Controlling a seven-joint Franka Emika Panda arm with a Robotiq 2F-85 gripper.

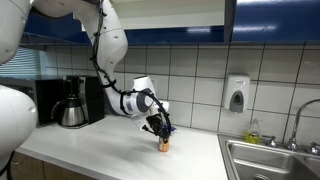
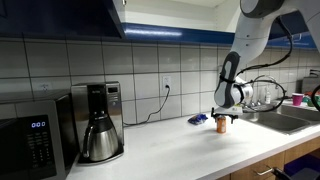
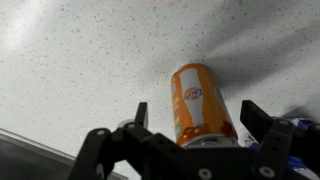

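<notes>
An orange bottle or can with a pale label stands on the white counter. From the wrist camera it appears between the two fingers of my open gripper, with a visible gap on each side. The exterior views show the gripper right at the top of the orange container, pointing down. No finger touches it. In the other exterior view the container is small, directly below the arm's end.
A blue item lies close by, near the wall; blue-and-white packaging shows at the wrist view's lower right. The sink lies to the right. A coffee maker and a microwave stand far left. Counter between is otherwise clear.
</notes>
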